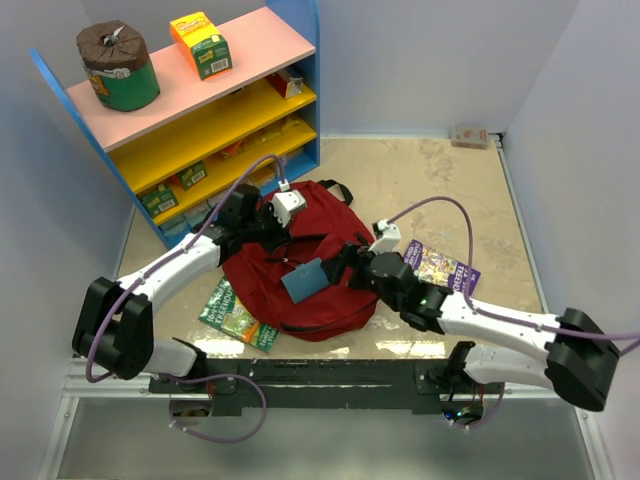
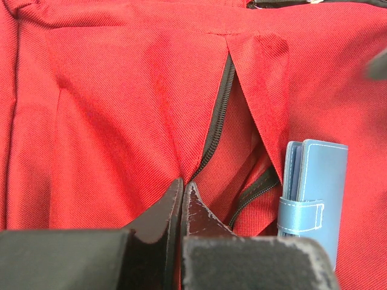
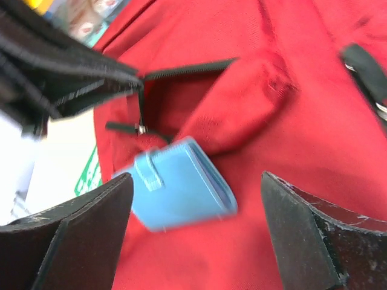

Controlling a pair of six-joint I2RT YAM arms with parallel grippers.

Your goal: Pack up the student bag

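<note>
The red bag [image 1: 340, 310] lies on the floor, its zipped pocket opening [image 2: 242, 139] partly gaping. My left gripper is shut on the bag's fabric at the zipper edge. The blue wallet [image 1: 305, 281] rests on the outside of the bag, beside the opening rather than in it. Its strap side [image 2: 317, 199] shows in the left wrist view, next to the gap. My right gripper stands open over the wallet, nothing between its fingers; red cloth and the wallet show below.
A green book [image 1: 238, 315] lies left of the bag, and a purple book [image 1: 440, 268] lies to its right, partly behind the right arm. A shelf [image 1: 205, 120] with boxes stands at the back left. Bare floor [image 1: 420, 170] spreads at the back right.
</note>
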